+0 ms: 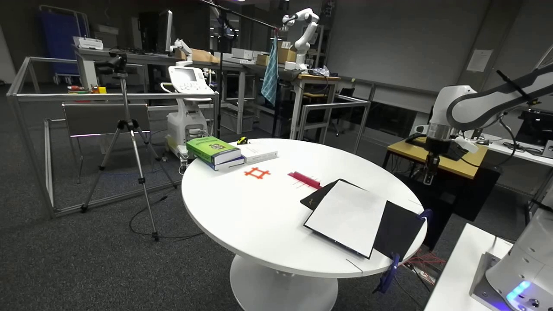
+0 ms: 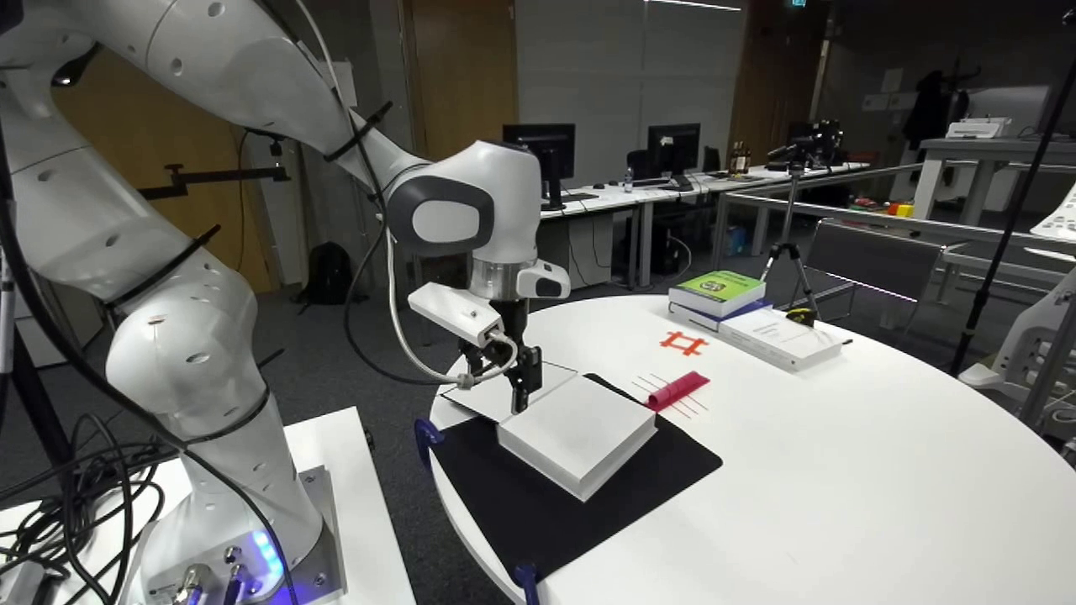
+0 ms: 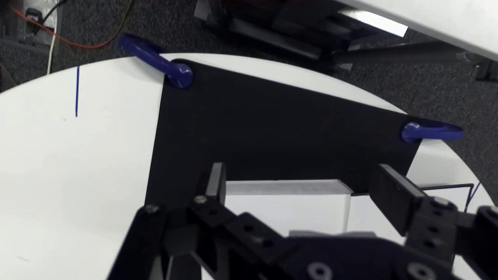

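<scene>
A thick white book (image 2: 580, 428) lies on a black mat (image 2: 575, 519) near the round table's edge. Beside it, a thin white panel with a dark border (image 2: 556, 380) looks like its opened cover. In exterior view 1, a white face with a dark edge (image 1: 347, 215) is turned to the camera. My gripper is open, its fingers (image 3: 215, 179) wide apart. Between them in the wrist view show the book's end (image 3: 284, 188) and part of the panel, lying below. In exterior view 2 the gripper (image 2: 522, 398) overlaps the book's far side; whether it touches cannot be told.
Blue clamps (image 3: 179, 74) hold the mat at the table's edge. A red-pink object (image 2: 677, 390) and an orange frame-shaped mark (image 2: 683, 343) are farther in. Stacked books, a green one (image 2: 718, 291) on top, stand across the table. Much of the white tabletop (image 2: 837, 454) is clear.
</scene>
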